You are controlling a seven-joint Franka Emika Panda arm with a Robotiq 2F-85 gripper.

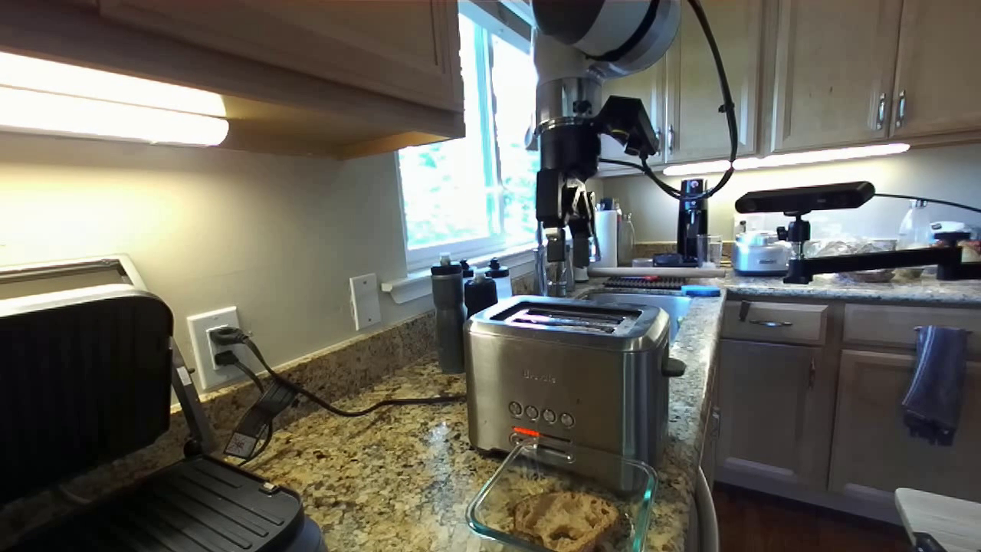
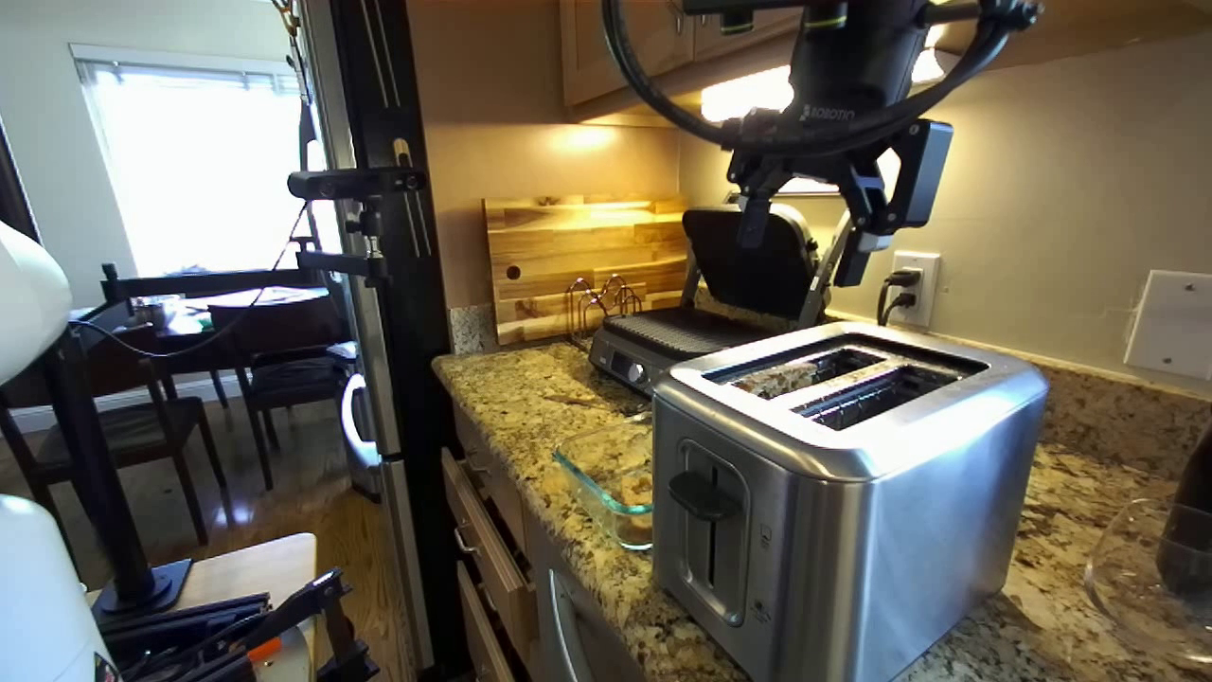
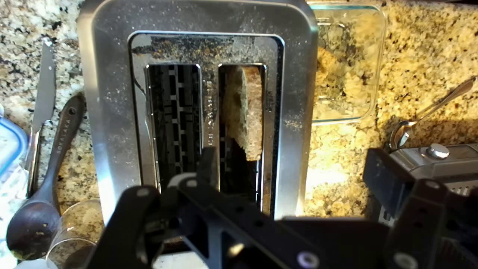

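Note:
A silver toaster stands on the granite counter. In the wrist view, a slice of bread sits down in its right slot, while the left slot looks empty. My gripper hangs above the toaster with its fingers spread wide and nothing between them. From exterior view 1 the gripper shows over the toaster's far part. In front of the toaster, a glass dish holds another piece of bread. The toaster's black lever faces the counter's open edge.
A grill with its lid raised stands past the dish. A dark bottle is near the wall behind the toaster. Beside the toaster lie a knife, a dark spoon and a clear glass. A power cord runs to the wall outlet.

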